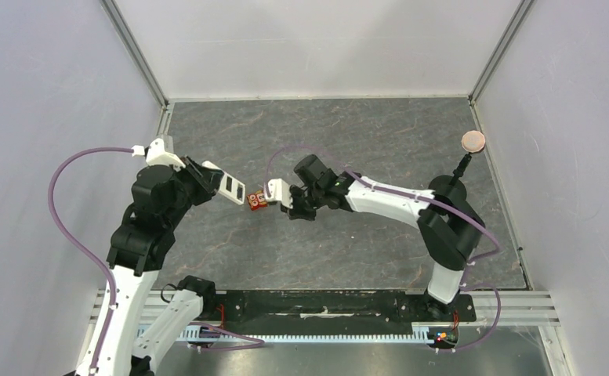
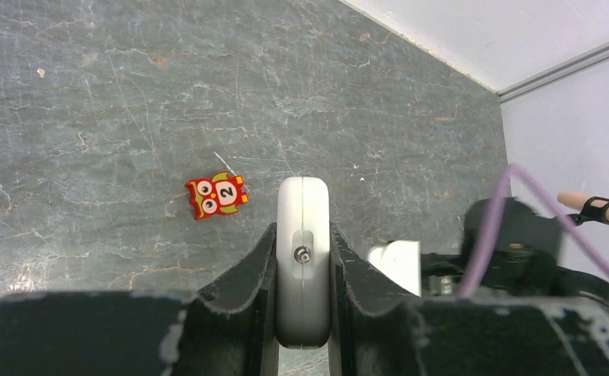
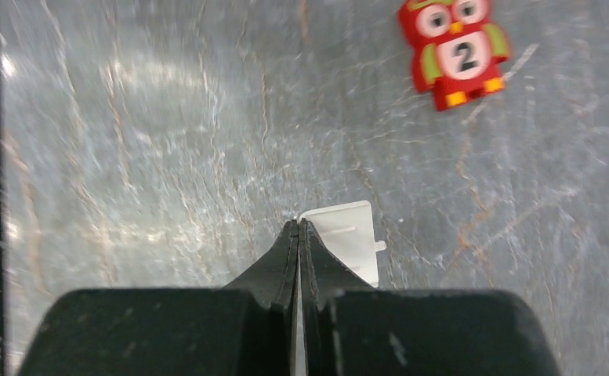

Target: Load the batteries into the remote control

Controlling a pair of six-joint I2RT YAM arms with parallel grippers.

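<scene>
My left gripper is shut on the white remote control [image 1: 230, 186], held up left of centre in the top view; its dark slots show there, and its plain side fills the middle of the left wrist view. My right gripper is shut, low over the table at the centre. A small white panel [image 3: 348, 243], perhaps the battery cover, shows at its fingertips; whether it is held is unclear. I cannot make out loose batteries.
A red owl toy [image 3: 456, 55] numbered 2 lies on the grey stone table [image 1: 324, 258] between the grippers. A stand with a round top [image 1: 473, 142] is at the right. Walls enclose the table on the sides and back.
</scene>
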